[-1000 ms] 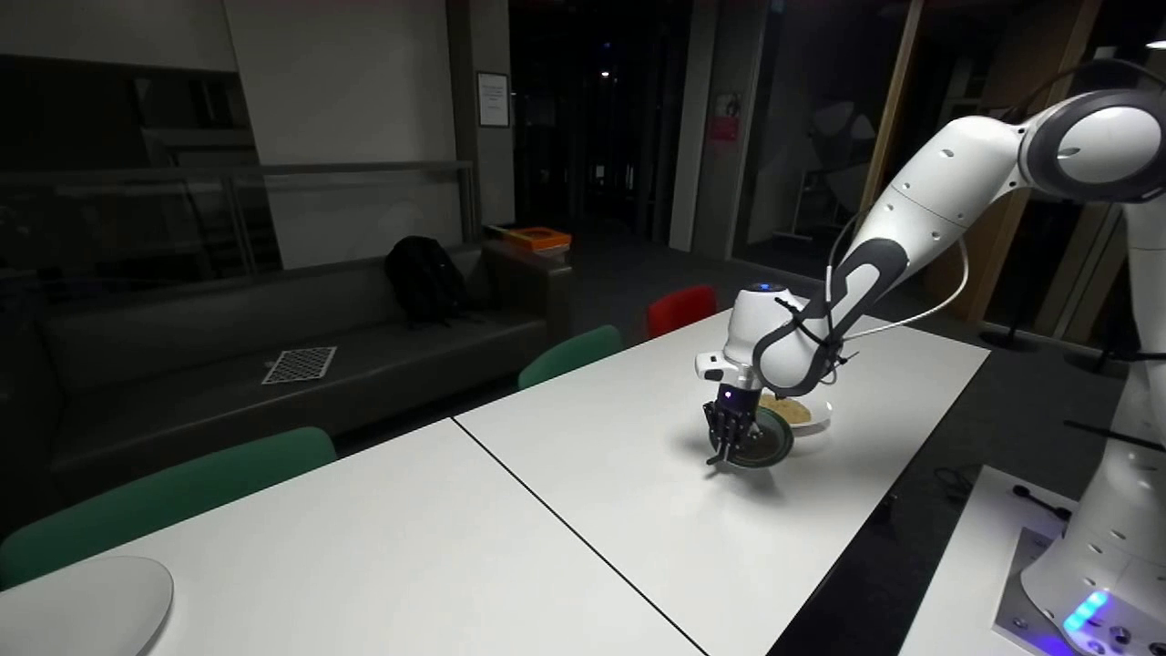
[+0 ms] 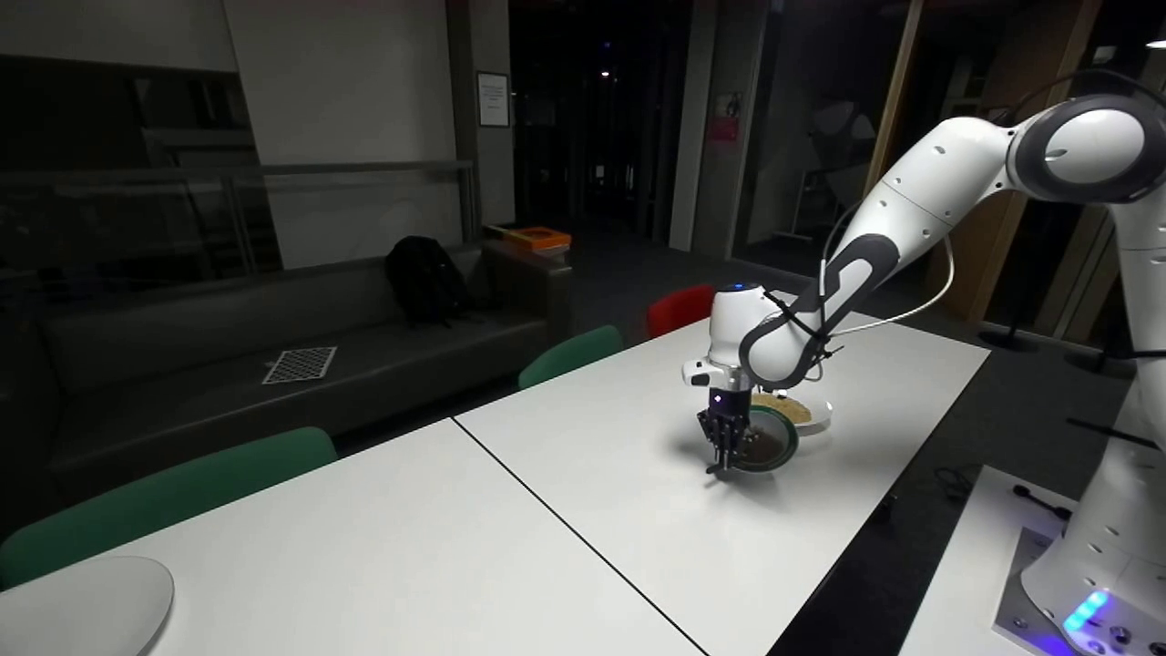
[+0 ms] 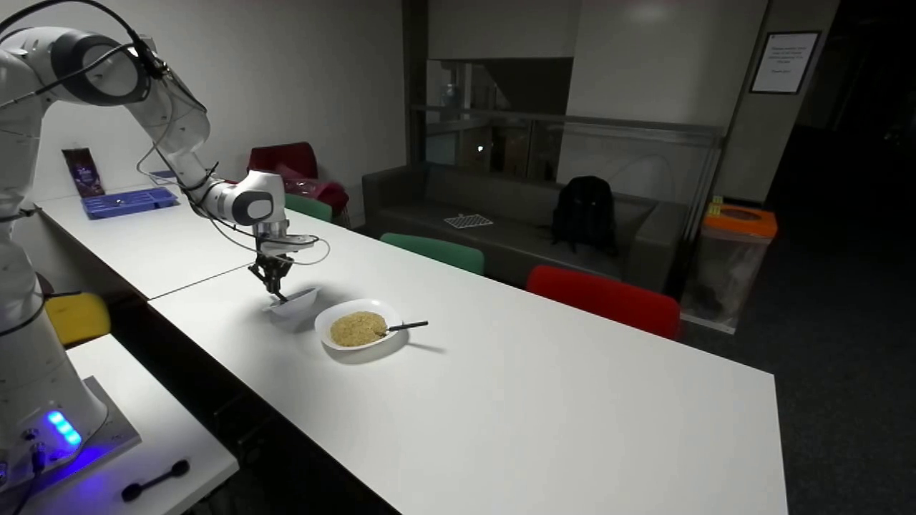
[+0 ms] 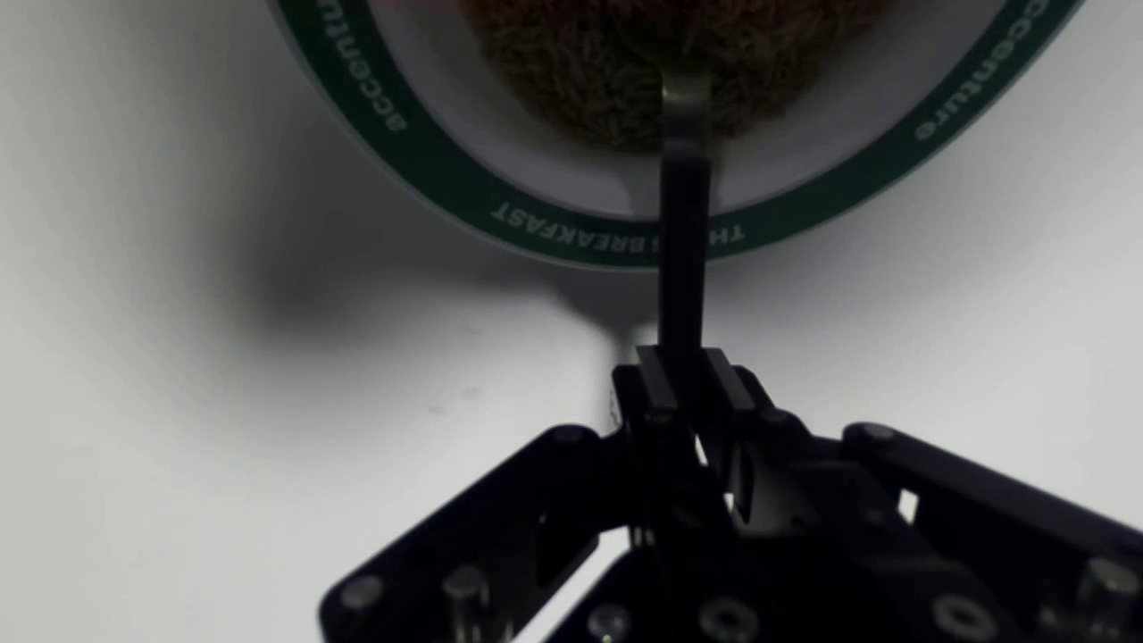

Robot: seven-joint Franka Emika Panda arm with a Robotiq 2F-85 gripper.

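Note:
In the wrist view my gripper is shut on the black handle of a spoon. The spoon's metal end reaches into brown grains inside a white bowl with a green lettered rim. From exterior view 1, this bowl looks tilted, its open side towards the camera, right beside my gripper. Exterior view 2 has the bowl below and right of my gripper; whether its base touches the table cannot be told.
Close by is a white dish of yellowish grains, with a dark-handled utensil sticking out. A blue tray lies at the table's far end. Much of the white table is bare.
My wrist and forearm have shifted a little left in exterior view 1, and the hand stands more upright. The green-rimmed bowl has moved slightly to the right there.

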